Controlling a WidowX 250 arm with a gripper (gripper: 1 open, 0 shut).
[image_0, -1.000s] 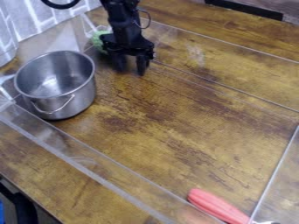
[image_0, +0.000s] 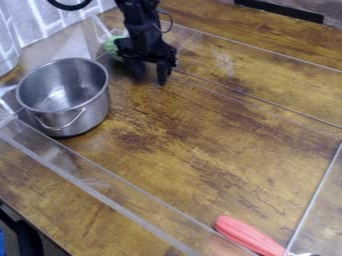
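The black gripper (image_0: 147, 58) hangs at the top centre of the view, low over the wooden table (image_0: 214, 120), beside a green object (image_0: 115, 44) that is partly hidden behind it. Whether its fingers are open or shut is hard to tell. A large steel pot (image_0: 63, 97) stands at the left, below and left of the gripper.
A pink-handled utensil (image_0: 247, 234) lies at the bottom right. Clear strips or panels border the table area. The middle and right of the table are otherwise free.
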